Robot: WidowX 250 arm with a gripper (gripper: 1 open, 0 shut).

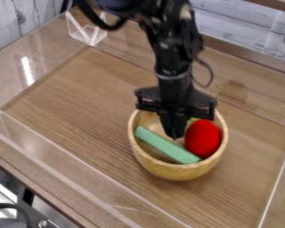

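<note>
A wooden bowl (150, 164) stands on the table at the centre right. In it lie a long green piece (164, 144) along the left and a round red object (202, 138) on the right. My black gripper (171, 111) hangs pointing down over the back part of the bowl, shut, with nothing clearly seen between its fingers. Its tips are a little above the green piece.
The wooden table (74, 125) has bare room left of the bowl and at the lower right. A clear plastic item (85, 27) lies at the back left near the white wall. A black cable crosses the lower left corner.
</note>
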